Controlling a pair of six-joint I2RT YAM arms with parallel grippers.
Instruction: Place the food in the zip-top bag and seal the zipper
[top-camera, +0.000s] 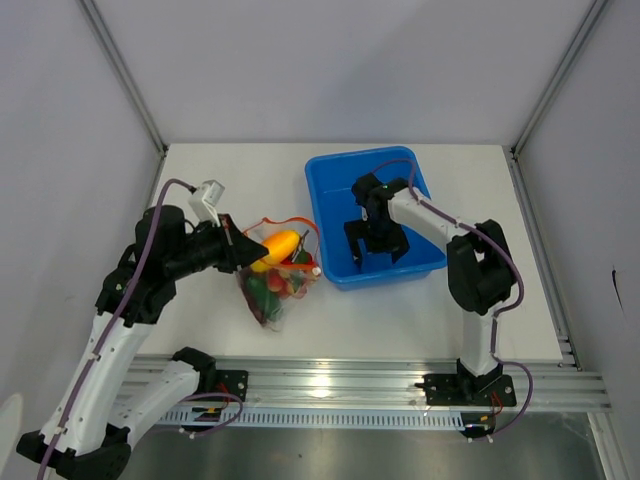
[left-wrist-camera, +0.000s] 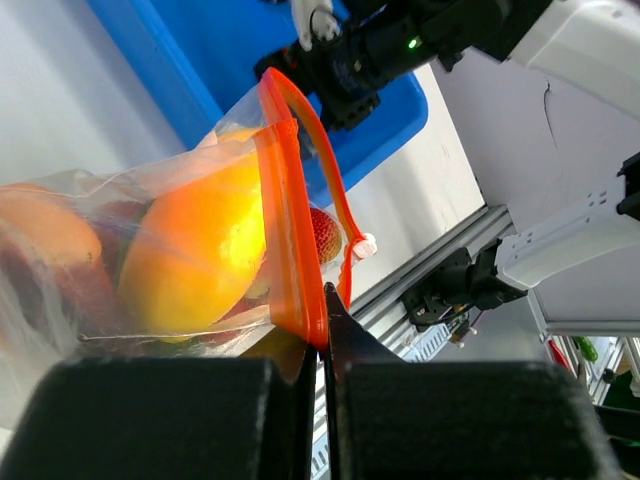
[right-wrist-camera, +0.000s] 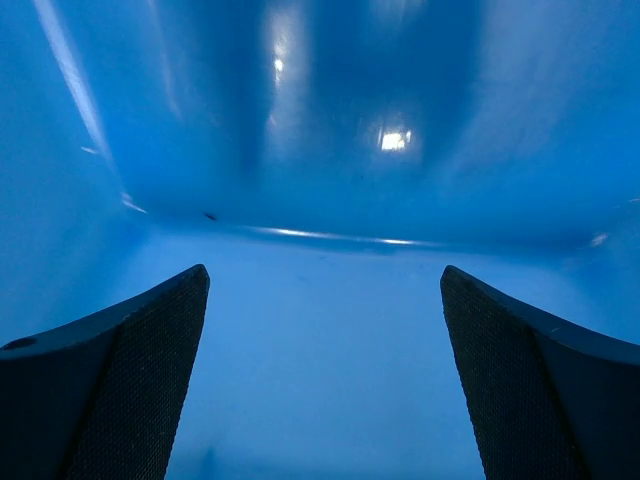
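Note:
The clear zip top bag (left-wrist-camera: 70, 360) has an orange zipper rim (left-wrist-camera: 288, 190) and gapes open at its mouth. Inside it are a large yellow fruit (top-camera: 283, 246), a green item (top-camera: 262, 296) and several red pieces (top-camera: 277, 284). My left gripper is shut on the rim at one corner of the mouth, the orange strip running in between its fingers. My right gripper is open inside the blue bin, nothing between its fingers; only bare blue floor and wall show beyond them.
The blue bin (top-camera: 338, 205) stands right of the bag, close to its mouth; no food shows in it. White table is free on the left and at the front. A metal rail (top-camera: 320, 380) runs along the front edge.

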